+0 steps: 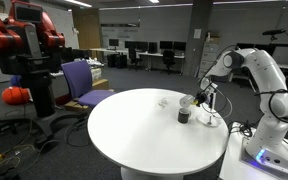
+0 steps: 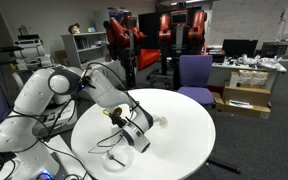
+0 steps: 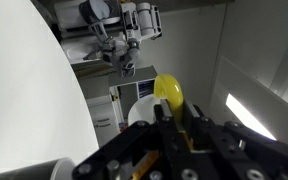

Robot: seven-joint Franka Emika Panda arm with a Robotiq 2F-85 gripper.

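Observation:
A yellow object (image 3: 170, 92) stands out in the wrist view, its lower end at the dark fingers of my gripper. The gripper appears shut on it; what exactly the yellow object is, I cannot tell. In the first exterior view my gripper (image 1: 197, 97) is low over the far right part of the white table, just behind a dark cup (image 1: 184, 116). A rounded dark rim of a cylinder (image 3: 32, 172) fills the lower left of the wrist view. From the second exterior view, a small yellow patch (image 2: 111, 112) shows by the arm.
The round white table (image 1: 134, 125) has wide clear room at its left and front. A small pale item (image 1: 164, 101) lies farther back. A white stand (image 2: 117, 156) with a cable is near the arm's base. A purple chair (image 1: 79, 80) stands beyond the table.

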